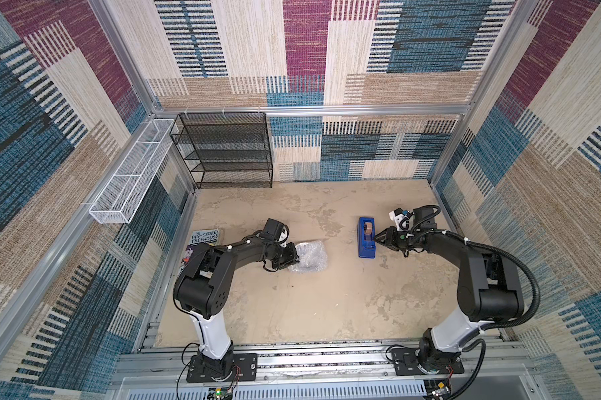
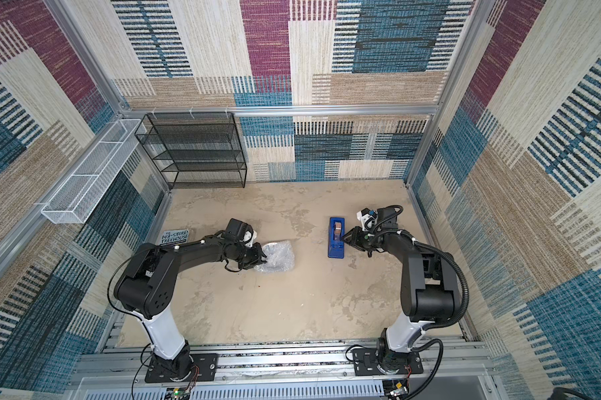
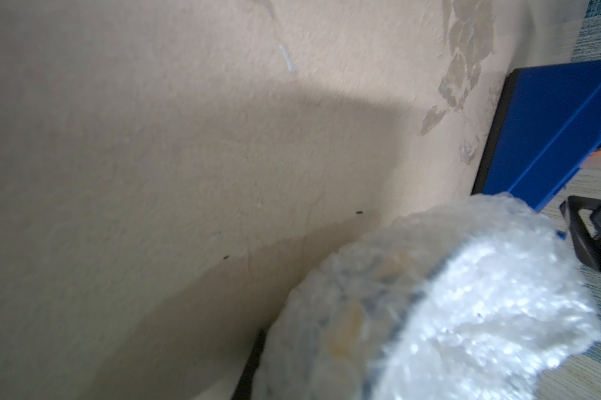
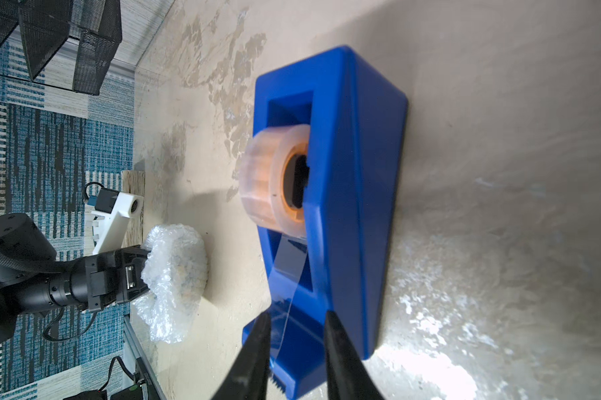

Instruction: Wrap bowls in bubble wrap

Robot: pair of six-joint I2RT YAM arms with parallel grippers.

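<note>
A bowl-shaped bundle of bubble wrap (image 4: 175, 276) is in the grip of my left gripper (image 1: 294, 256), which is shut on its edge. Up close in the left wrist view, the bubble wrap (image 3: 473, 300) covers something darker with yellowish patches, and it hides most of the fingers. A blue tape dispenser (image 4: 363, 200) holds a roll of clear tape (image 4: 272, 176); a strip runs from the roll down to the toothed end. My right gripper is part open, its fingertips in front of that end. Whether the fingers touch the tape strip cannot be told.
A book (image 1: 205, 236) lies by the left wall, behind the left arm. The black wire shelf (image 1: 224, 150) stands at the back left, and a white wire basket (image 1: 130, 173) hangs on the left wall. The front middle of the table is clear.
</note>
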